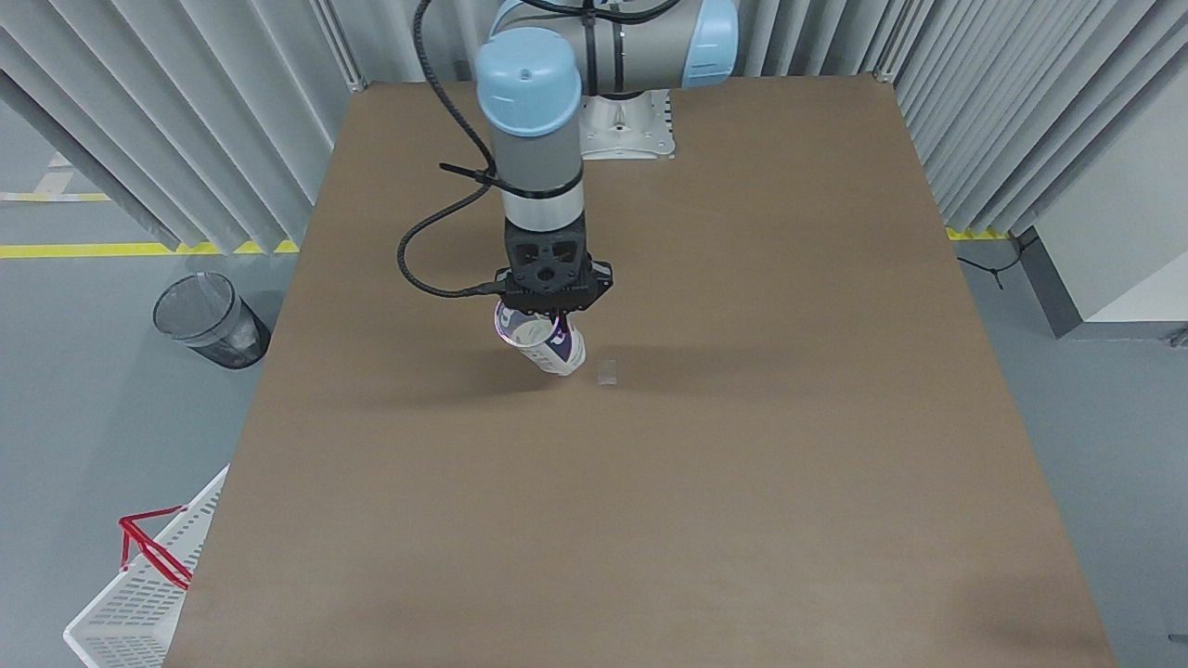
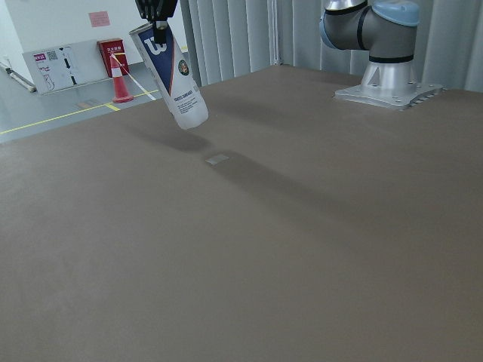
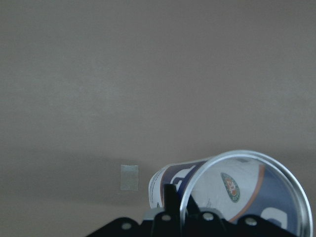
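Observation:
A white-and-blue cylindrical container [image 2: 175, 87] with a metal rim is held at its rim by my gripper [image 2: 158, 30], tilted and raised above the brown table [image 1: 780, 501]. In the front view the container [image 1: 541, 347] hangs below my black gripper [image 1: 557, 314]. In the wrist view its open top [image 3: 242, 192] faces up, and my black fingers are shut on the near wall. A small translucent patch [image 3: 129, 177] lies on the table beside it.
The robot base [image 1: 626, 134] stands at the table's back edge. A bin [image 1: 210, 317] and a white basket [image 1: 134, 607] are on the floor to the left. The rest of the tabletop is clear.

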